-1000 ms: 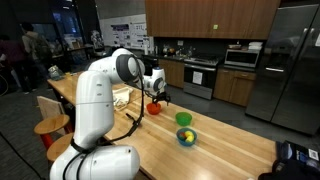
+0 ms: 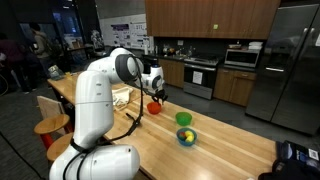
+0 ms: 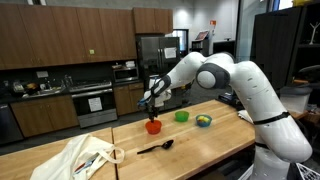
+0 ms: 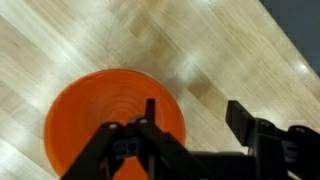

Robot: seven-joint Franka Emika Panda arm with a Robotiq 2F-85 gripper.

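Note:
An orange-red bowl (image 4: 105,100) fills the lower left of the wrist view and looks empty. My gripper hangs over it with its fingers apart: one stands over the bowl, the other over bare table beyond the rim, and the bowl's rim shows between them. In exterior view 2 the same red bowl (image 3: 153,127) is on the table directly under the gripper (image 3: 150,106). A green bowl (image 2: 183,118) and a blue bowl (image 2: 186,136) with yellow things in it stand farther along the table.
A white cloth (image 3: 82,155) lies crumpled at the table's left end. A dark tool-like object (image 3: 155,146) rests near the red bowl. Open wooden tabletop (image 2: 225,150) stretches beyond the blue bowl.
The arm's outer end has shifted slightly near the red bowl over the last second. All the bowls look unmoved.

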